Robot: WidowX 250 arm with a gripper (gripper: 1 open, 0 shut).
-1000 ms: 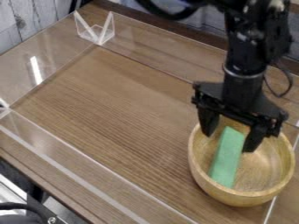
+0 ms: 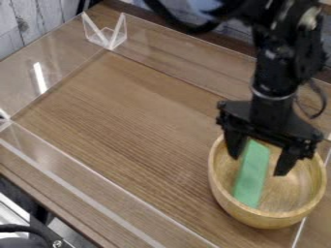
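The black gripper (image 2: 269, 142) is open, its fingers spread over a round beige bowl (image 2: 272, 214) at the lower right of the camera view. A flat green object (image 2: 250, 182) lies lengthwise inside the bowl, below the gripper. Its far end is close to the fingers; whether they touch it I cannot tell.
The wooden table (image 2: 116, 136) is largely bare to the left of the bowl. A clear V-shaped plastic stand (image 2: 106, 32) sits at the back left. Dark edges border the table at the back and lower left.
Since about a second ago the gripper has come down a little closer to the bowl. The bowl looks unmoved.
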